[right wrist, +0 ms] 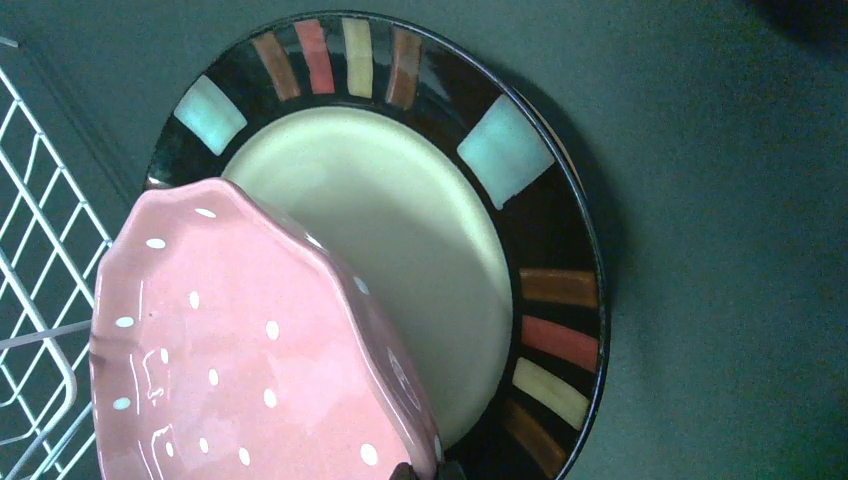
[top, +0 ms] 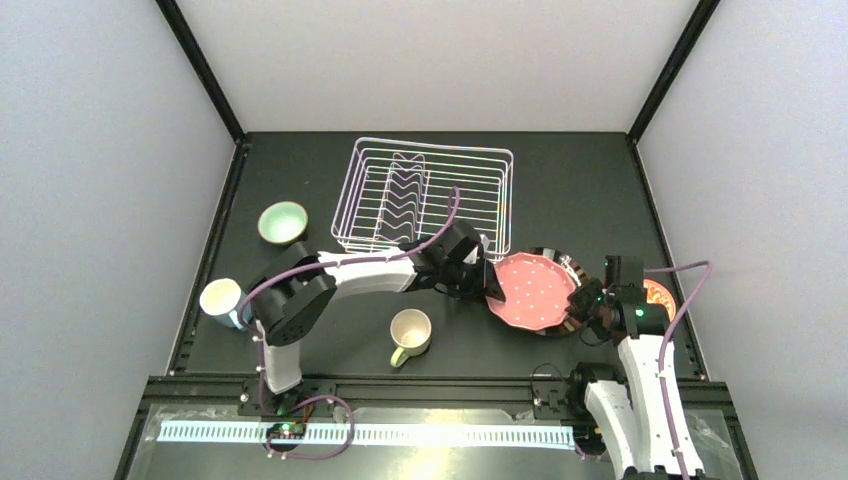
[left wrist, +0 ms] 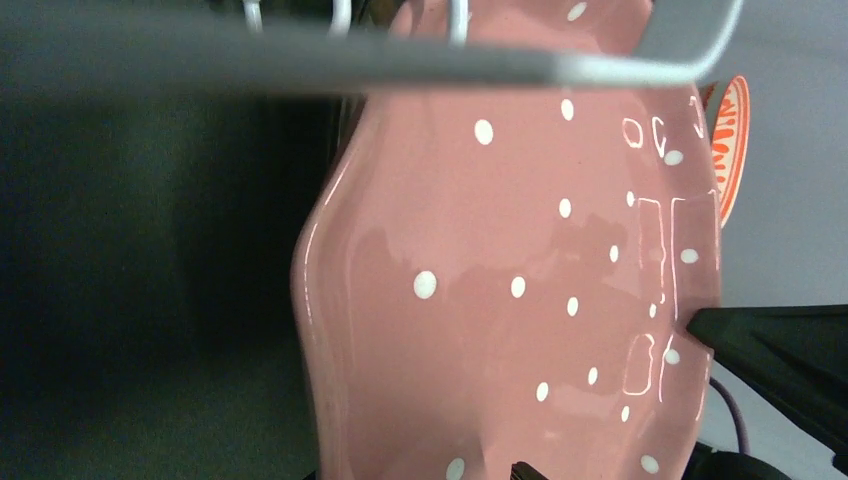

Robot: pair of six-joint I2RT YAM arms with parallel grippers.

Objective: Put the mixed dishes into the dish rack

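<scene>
My right gripper is shut on the rim of the pink plate with white dots [right wrist: 250, 350]. That plate is raised and tilted over a black-rimmed plate with coloured blocks [right wrist: 560, 285], covering part of it. In the top view my left gripper [top: 494, 284] is at the pink plate's left edge. Its fingers stand apart in the left wrist view, with the pink plate [left wrist: 520, 240] filling most of that view and a right-gripper finger [left wrist: 775, 360] at its far rim. The white wire dish rack [top: 435, 150] looks empty, just behind the left arm.
At the left are a green bowl [top: 283, 222] and a blue-white mug [top: 222, 298]. A cream mug [top: 411, 330] stands at front centre. Partly behind the right arm is an orange-patterned dish [top: 660, 296]. Bare table lies right of the rack.
</scene>
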